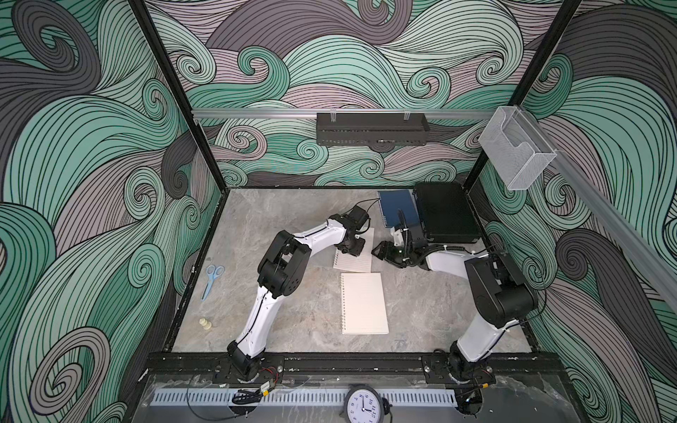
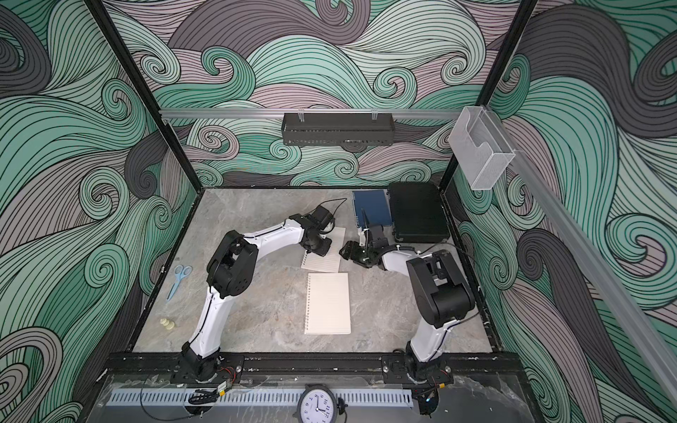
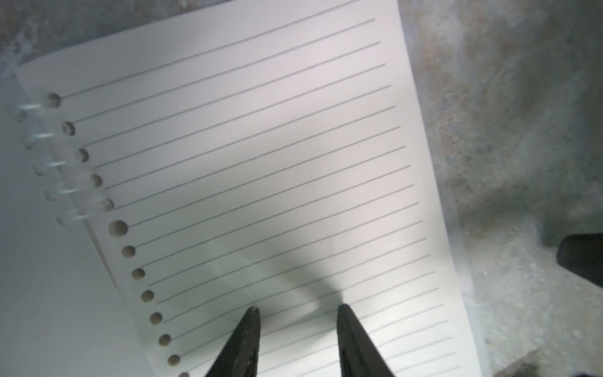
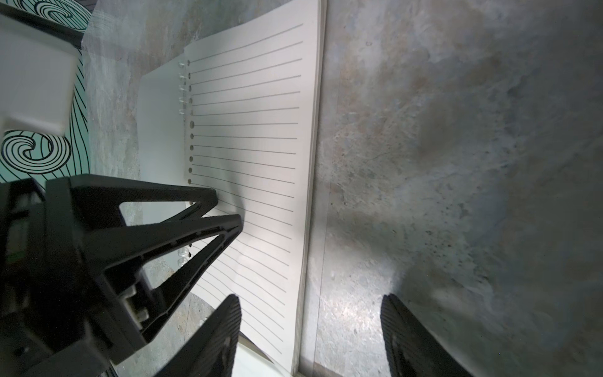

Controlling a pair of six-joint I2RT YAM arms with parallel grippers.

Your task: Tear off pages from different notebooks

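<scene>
A small lined notebook [image 3: 270, 188] with clear rings along its left side lies open on the table, partly under my left arm in the top views. My left gripper points at its lined page, fingertips part way apart, nothing seen between them. Whether they touch the paper cannot be told. Off the notebook's right edge my right gripper stands wide open over bare table and the page's edge. A larger ring notebook [image 1: 364, 303] lies open in front, and a blue notebook [image 1: 397, 208] lies closed at the back.
A black box-like object [image 1: 445, 211] stands at the back right beside the blue notebook. Blue scissors [image 1: 211, 280] and a small pale object [image 1: 205, 323] lie far left. Table left of the notebooks and at front right is otherwise clear.
</scene>
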